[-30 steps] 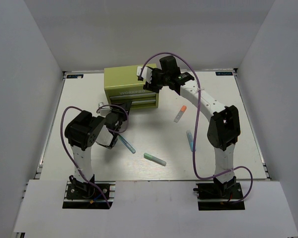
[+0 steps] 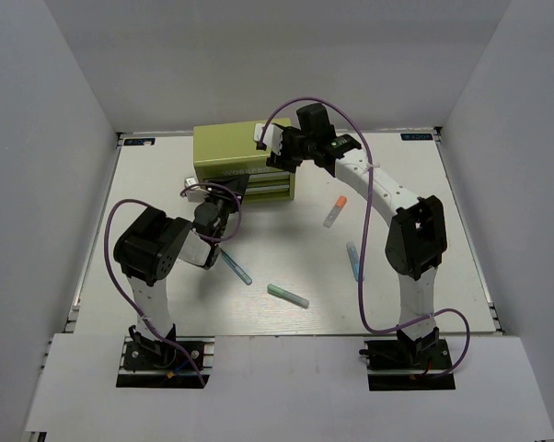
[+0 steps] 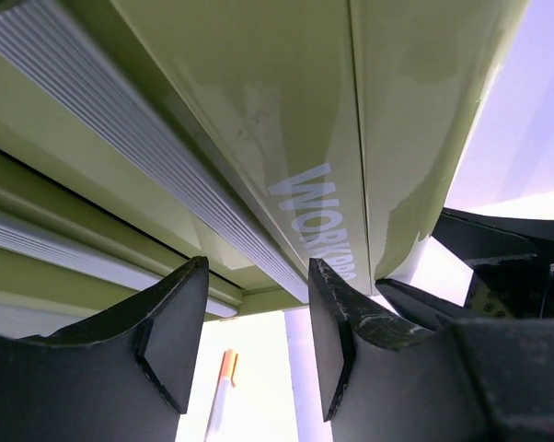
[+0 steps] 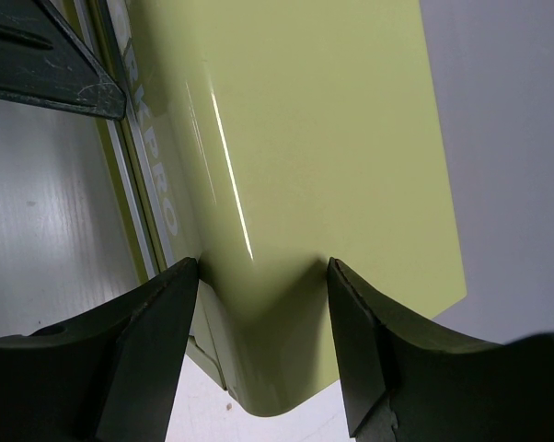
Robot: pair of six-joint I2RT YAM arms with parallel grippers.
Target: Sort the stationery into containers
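Observation:
An olive-green WORKPRO box [image 2: 231,138] with silver-railed drawers stands at the back centre. My left gripper [image 2: 236,189] is at its front; in the left wrist view its fingers stand apart before a silver drawer rail [image 3: 148,147], nothing clearly between them. My right gripper is shut on the box's glossy right end corner [image 4: 268,341]. Loose pens lie on the table: a blue one [image 2: 236,267] front left, a green one [image 2: 286,296] front centre, an orange-capped one [image 2: 335,211] and another blue one [image 2: 355,261] at the right.
The white table [image 2: 305,258] is mostly clear around the pens, with walls at the back and both sides. My two arms stand close to the box from either side.
My left gripper and forearm have shifted slightly at the box front, upward in the top view. The right arm, box and pens look unchanged.

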